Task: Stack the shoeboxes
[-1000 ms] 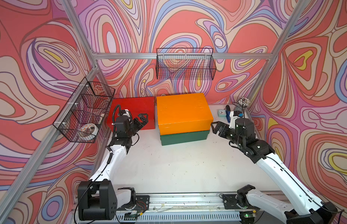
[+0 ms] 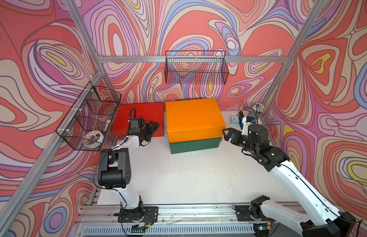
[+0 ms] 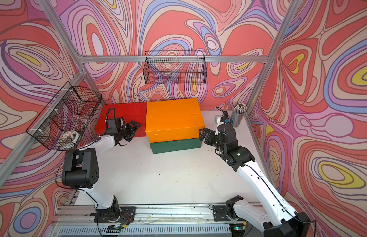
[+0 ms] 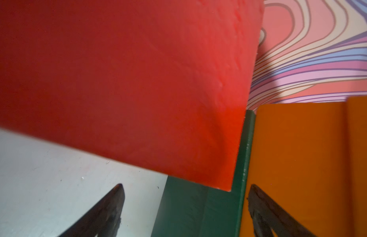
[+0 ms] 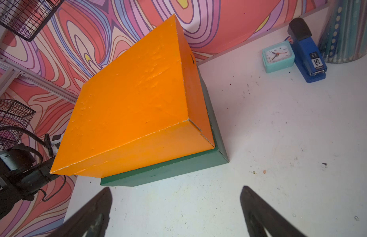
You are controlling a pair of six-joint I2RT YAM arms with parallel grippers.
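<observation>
An orange shoebox lies on top of a green shoebox near the back middle; in the right wrist view the orange box overhangs the green one at the left. To the left of that stack is a red shoebox. It fills much of the left wrist view, where its red surface is very close. My left gripper is at the red box's front right part, fingers spread; touching or apart, I cannot tell. My right gripper is open, just right of the stack, holding nothing.
A clock, a blue stapler and a clear cup of sticks stand at the back right. Wire baskets hang on the left and at the back. The table's front middle is clear.
My left arm's elbow has swung toward the back and its gripper has moved down and toward the back, close to the red box. My right arm and the boxes look unmoved.
</observation>
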